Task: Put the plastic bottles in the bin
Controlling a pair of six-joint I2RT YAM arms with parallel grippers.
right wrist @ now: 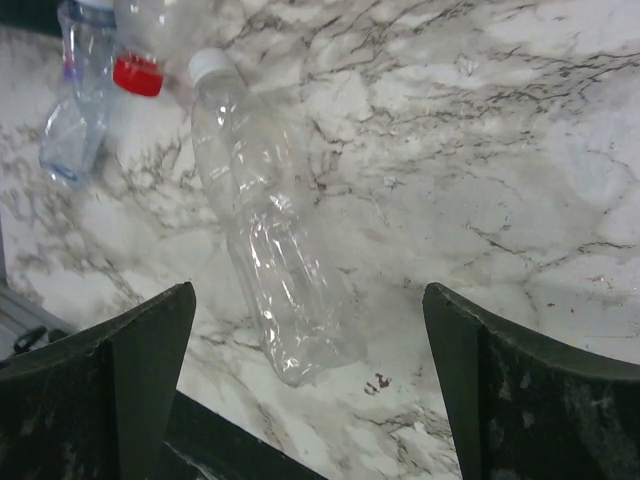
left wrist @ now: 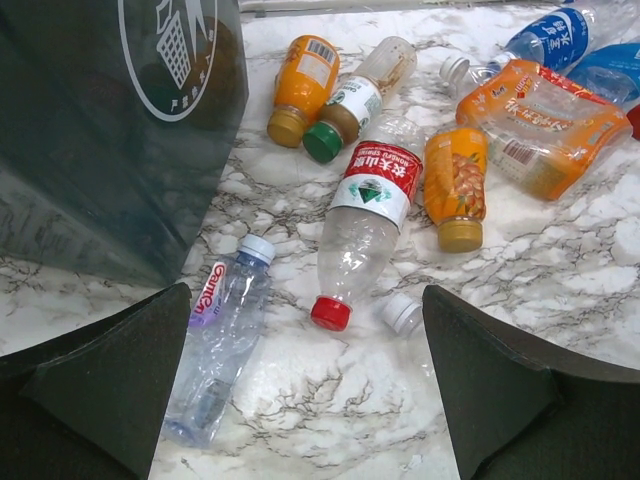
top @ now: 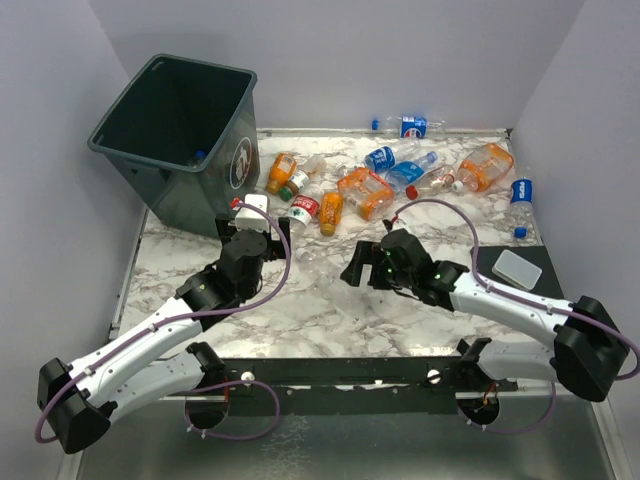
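My left gripper [top: 252, 235] stands open beside the bin [top: 135, 135]. In the left wrist view a Ganten bottle [left wrist: 215, 350] and a red-capped Nongfu bottle [left wrist: 360, 235] lie below it, with orange bottles [left wrist: 455, 190] behind. My right gripper [top: 365, 262] is open above a clear, crumpled bottle [right wrist: 275, 260], which lies on the marble table between and below its fingers. More bottles, including a Pepsi bottle [top: 412, 127] and a blue-label bottle [top: 521, 200], lie at the back and right.
A black pad [top: 542, 276] with a white box [top: 517, 269] is at the right. The front middle of the marble table is mostly bare. Walls border the back and sides.
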